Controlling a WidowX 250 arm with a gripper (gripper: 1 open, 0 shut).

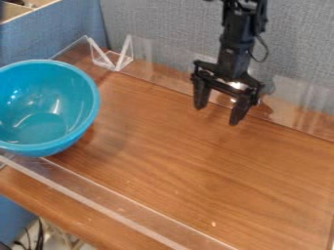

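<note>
My black gripper (218,103) hangs above the back of the wooden table at centre right, close to the grey back wall, its two fingers apart with nothing between them. A large turquoise bowl (45,121) stands on the left side of the table, well away from the gripper, and looks empty.
The wooden table (196,186) is bare through the middle and front right. Clear plastic edging runs along the back and the left front. A white bracket (112,57) sits at the back left corner, beside a blue padded wall (39,34).
</note>
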